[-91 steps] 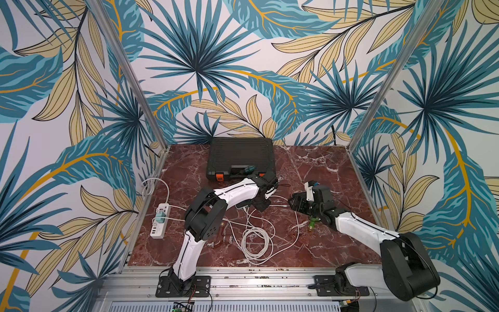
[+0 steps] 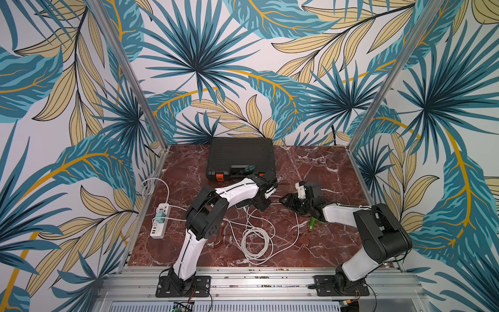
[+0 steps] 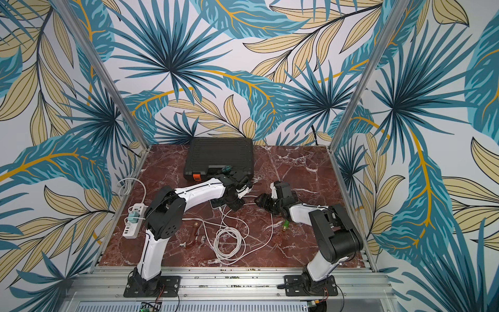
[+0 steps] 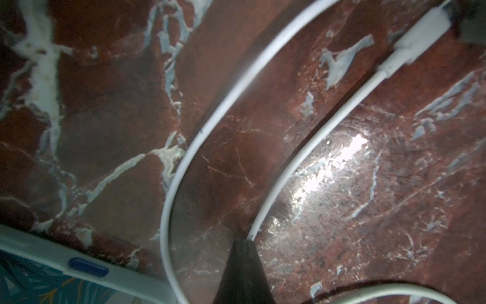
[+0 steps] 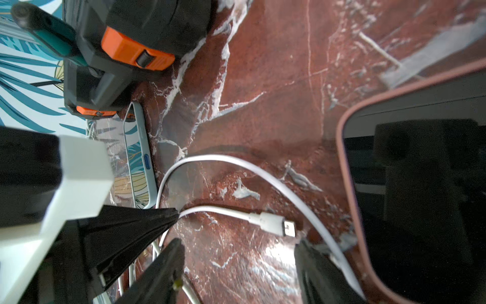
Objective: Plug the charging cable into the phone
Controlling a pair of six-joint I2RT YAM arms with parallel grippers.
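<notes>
The white charging cable [image 5: 217,209] has its connector [image 5: 276,224] pointing away from the tips of my left gripper. That gripper is shut on the cable behind the plug, and in the left wrist view the cable [image 4: 303,152] rises from its fingertips. My right gripper is open, its fingers [image 5: 164,268] spread, with the connector in view just beyond the gap. A dark-screened device with a pink rim [image 5: 349,177] lies at the right of the right wrist view. Another glossy device has a pale blue frame [image 5: 148,167]; which one is the phone I cannot tell.
A second white cable [image 5: 243,163] arcs beside the connector. Cable coils [image 2: 255,244] lie at the front middle. A black case [image 2: 241,156] with a tool on it stands behind; a power strip [image 2: 158,223] is at left. Green-handled item [image 2: 312,223] lies below the right arm.
My right gripper has moved leftward, closer to the left gripper and the connector, with the right arm swinging left and folding. The left arm stays practically still.
</notes>
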